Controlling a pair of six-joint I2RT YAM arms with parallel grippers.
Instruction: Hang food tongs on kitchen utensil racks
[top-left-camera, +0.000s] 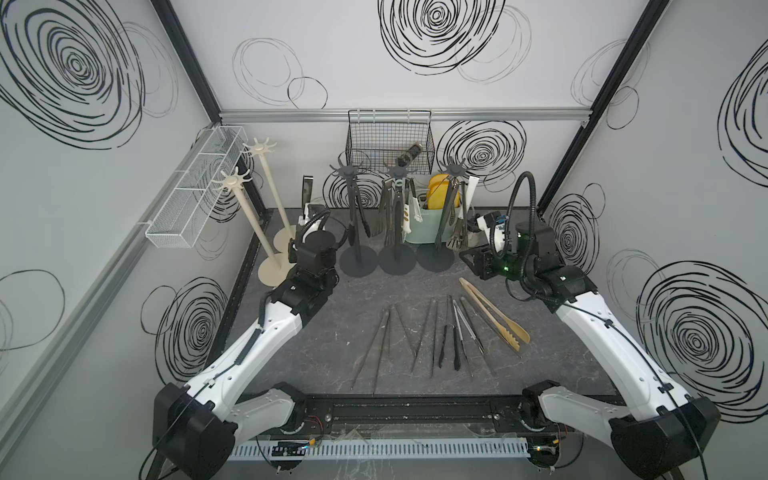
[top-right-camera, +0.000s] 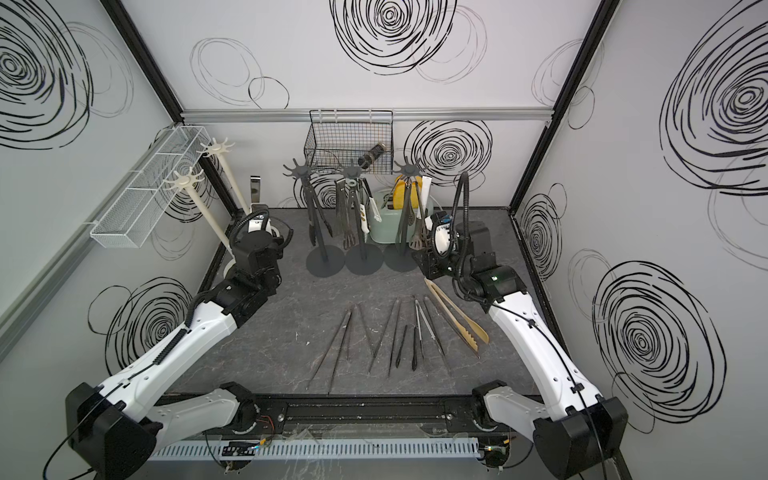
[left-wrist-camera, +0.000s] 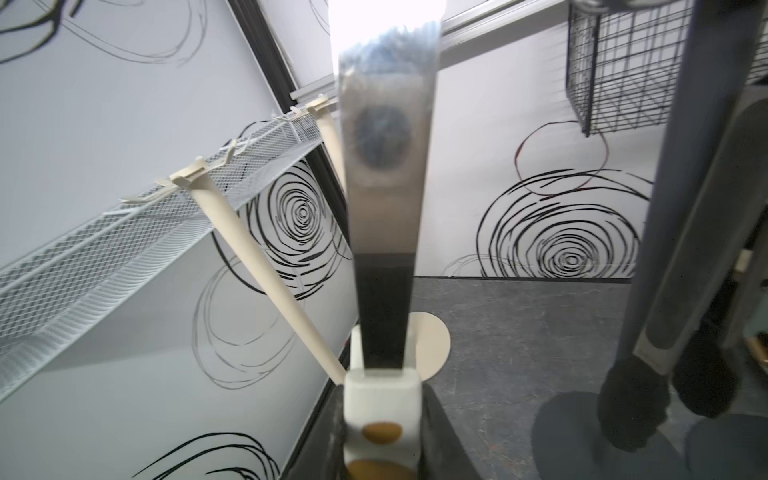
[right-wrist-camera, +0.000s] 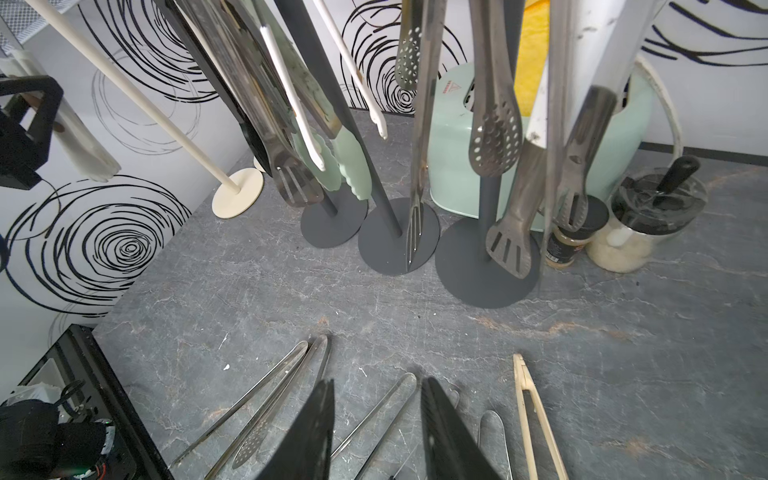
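Silver tongs with a white patterned end stand upright, their metal loop uppermost. My left gripper is shut on them near the bottom of the left wrist view. Two cream racks rise behind and left of them, their hooks bare. Three dark racks stand to the right with utensils hanging. My right gripper hangs over the table, fingers apart, nothing between them. Below it lie several metal tongs and wooden tongs.
A white wire basket hangs on the left wall, a black wire basket at the back. Behind the right dark rack stands a green container, with a lidded jar near it. The left front table is clear.
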